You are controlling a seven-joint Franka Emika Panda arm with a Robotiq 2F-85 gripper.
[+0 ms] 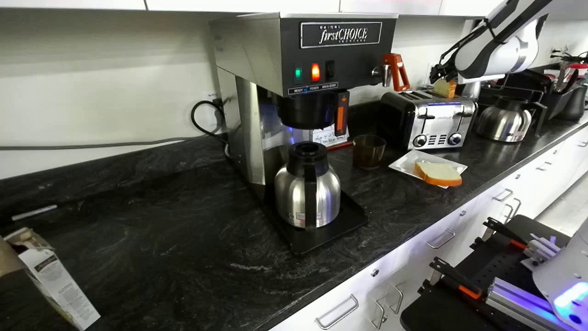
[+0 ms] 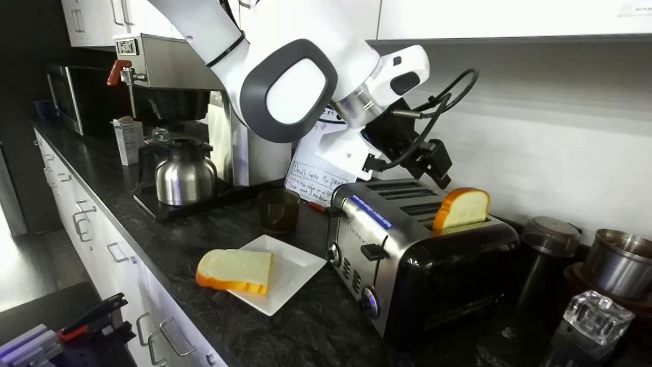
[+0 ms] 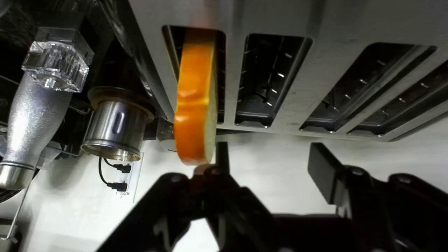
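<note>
In the wrist view my gripper is part open, with nothing between its fingers. A slice of bread (image 3: 194,98) with an orange crust stands in one end slot of the steel toaster. Its near end is close to the left finger (image 3: 223,157), outside the gap; touching or apart, I cannot tell. Seen in exterior view 2, the upright slice (image 2: 462,208) sticks up out of the toaster (image 2: 422,235), and my gripper (image 2: 441,166) hangs over the toaster's wall side. A second slice (image 2: 237,269) lies flat, partly on a white square plate (image 2: 292,269).
A brown cup (image 2: 278,211) and a handwritten sign (image 2: 316,177) stand near the toaster. Beyond its black end are a metal canister (image 2: 620,260) and a clear-topped grinder (image 2: 597,318). The coffee maker (image 1: 248,110) with its carafe (image 1: 307,193) occupies the counter's middle.
</note>
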